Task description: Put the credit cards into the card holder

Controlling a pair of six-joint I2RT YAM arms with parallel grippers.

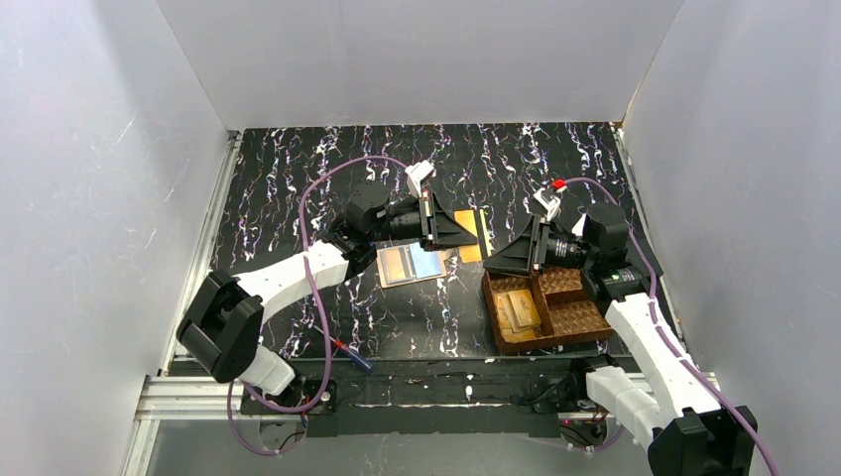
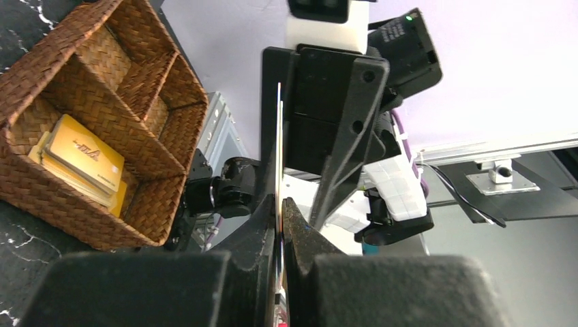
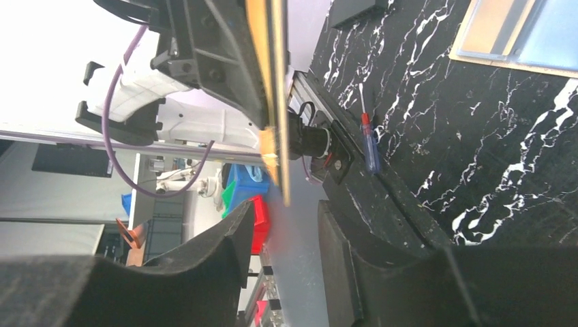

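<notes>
A yellow bank card with a dark stripe is raised above the table between my two grippers. My left gripper is shut on it. In the left wrist view the card is seen edge-on, pinched by the fingers. My right gripper stands open near the card's lower right side. Its fingers show a clear gap in the right wrist view, with the card's edge just beyond them. The card holder, with clear pockets, lies flat on the table below the left gripper.
A woven basket with compartments sits under the right gripper, several yellow cards in its left section. A screwdriver lies at the front edge. Behind the grippers, the marble-patterned table is bare.
</notes>
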